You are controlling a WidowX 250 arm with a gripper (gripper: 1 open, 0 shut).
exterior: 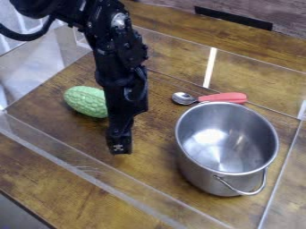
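Note:
My black gripper point(120, 136) is low over the wooden board, its fingertips close to the surface just right of a green bumpy bitter melon point(85, 99), which it partly hides. It looks open, with nothing visible held. A steel pot point(225, 148) with a wire handle stands upright at the right. Behind the pot lies a spoon point(223, 97) with a red handle.
Clear plastic walls enclose the wooden workspace point(156, 183). Bare wood lies in front of the gripper and between it and the pot. A white strip point(210, 67) stands out at the back.

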